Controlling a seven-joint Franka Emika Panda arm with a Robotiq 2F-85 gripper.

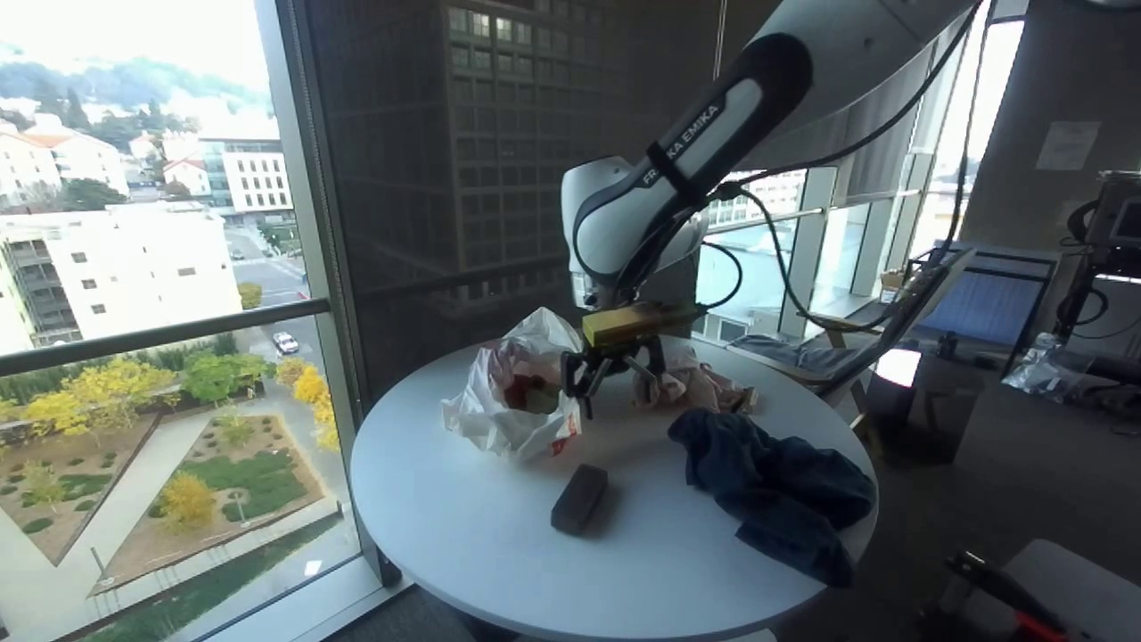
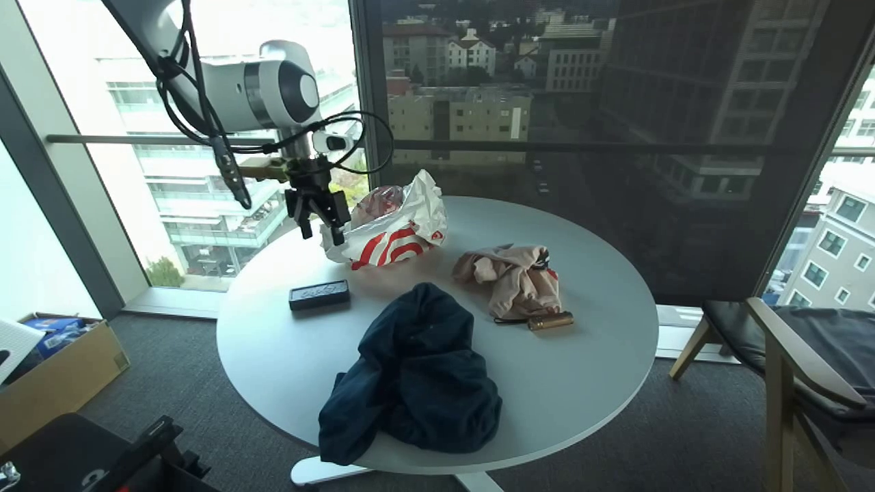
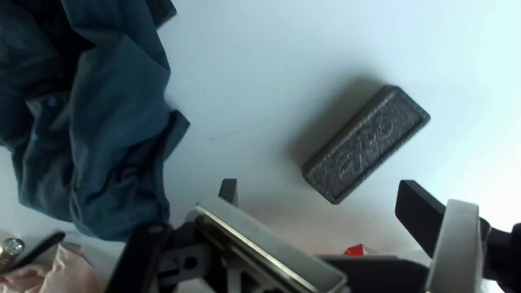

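Note:
A dark grey EXPO eraser (image 1: 579,499) lies flat on the white round table (image 2: 590,377); the wrist view shows the lettering on the eraser (image 3: 366,145) clearly. My gripper (image 1: 617,391) hangs above the table, close to the white plastic bag (image 1: 484,412). Its fingers (image 3: 422,215) are spread wide with nothing between them. From the wrist, the eraser appears ahead of the fingertips, apart from them. In exterior view 2 the gripper (image 2: 322,234) is beyond the eraser (image 2: 319,296), at the bag's left side. A crumpled dark blue cloth (image 2: 418,377) rests near the table edge.
Bunched pink cloth (image 2: 517,279) lies right of the bag in exterior view 2, with a brown cylinder (image 2: 550,320) at its edge. Something reddish sits inside the open bag. Bare tabletop surrounds the eraser. A chair (image 2: 787,361) stands off to the right.

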